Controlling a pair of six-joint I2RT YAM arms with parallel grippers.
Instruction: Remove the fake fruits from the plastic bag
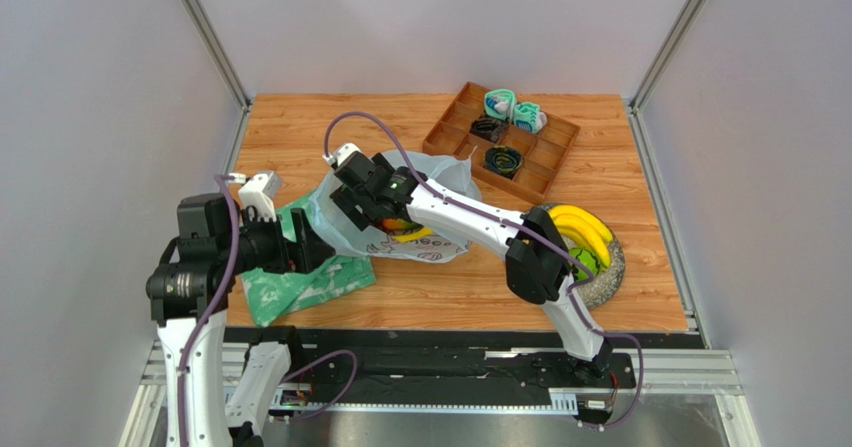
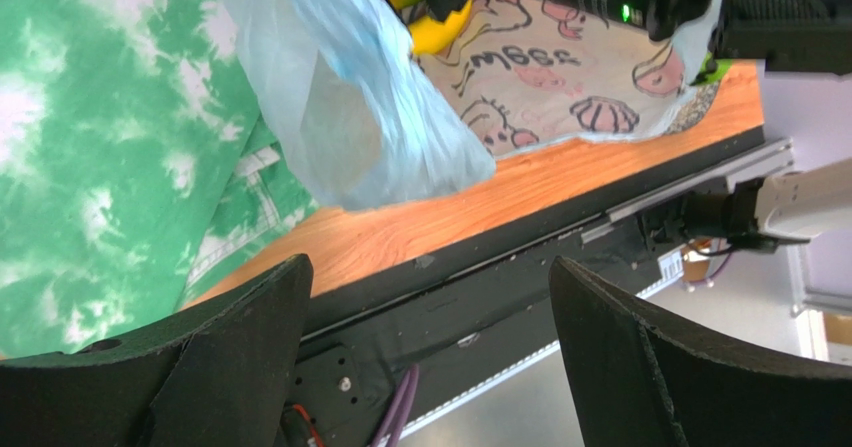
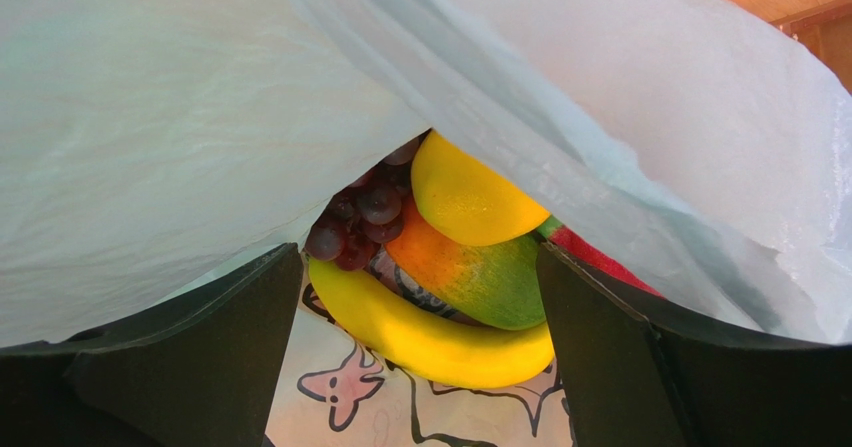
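Note:
A pale plastic bag (image 1: pixel 443 249) with printed front lies mid-table. Inside, the right wrist view shows red grapes (image 3: pixel 380 203), a yellow fruit (image 3: pixel 470 192), a mango (image 3: pixel 480 282), a banana (image 3: pixel 430 352) and a red fruit (image 3: pixel 595 257) partly hidden by plastic. My right gripper is open over these fruits at the bag's mouth, nothing held. My left gripper stands open just left of the bag, above the green cloth and near the front, holding nothing.
A wooden divided box (image 1: pixel 542 164) with cables and socks stands at the back right. A stone plate (image 1: pixel 611 282) with bananas and a green fruit is at the right. The green cloth (image 1: pixel 335 280) lies under the bag's left side.

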